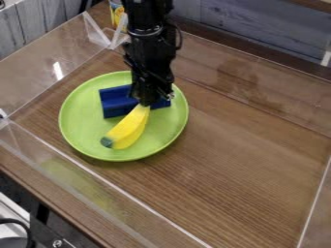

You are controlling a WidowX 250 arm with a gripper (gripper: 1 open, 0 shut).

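A yellow banana (127, 130) lies on a green plate (85, 116) along with a dark blue block (114, 101). The black gripper (150, 93) hangs over the block and the upper end of the banana, its tips low at the block. Whether anything sits between its fingers is hidden; it looks shut.
The wooden table is clear to the right of the plate. Clear plastic walls run along the left and front edges. A small yellow item (116, 15) and a clear bag stand at the back left, and a grey wooden wall is behind.
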